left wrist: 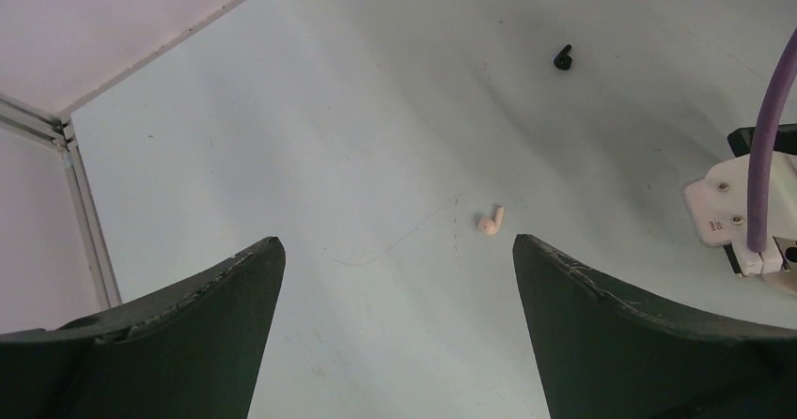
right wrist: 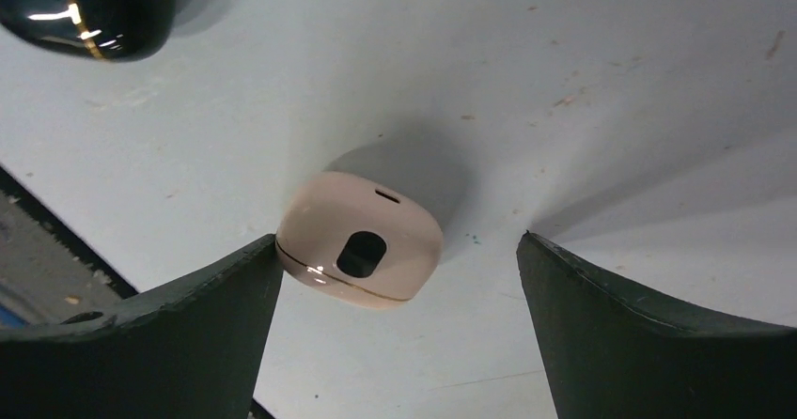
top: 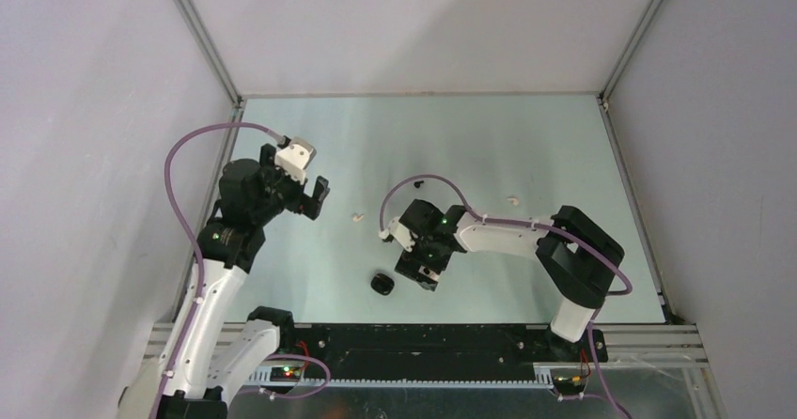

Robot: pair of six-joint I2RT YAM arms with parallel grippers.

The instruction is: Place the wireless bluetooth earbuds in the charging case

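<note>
A light beige charging case (right wrist: pixel 404 236) lies between the open fingers of my right gripper, close to the left finger (right wrist: pixel 207 292); in the top view that gripper (top: pixel 420 276) is low over the case (top: pixel 427 271). A black case (top: pixel 382 284) rests just left of it. One beige earbud (left wrist: pixel 487 225) lies on the table ahead of my open, empty left gripper. The other beige earbud (top: pixel 513 200) is at the right of the table. A black earbud (left wrist: pixel 563 59) lies farther back.
The black case (right wrist: pixel 89 10) is close beside the right gripper's left finger side. A dark rail (top: pixel 423 349) runs along the table's front edge. The back of the table (top: pixel 367 132) is bare.
</note>
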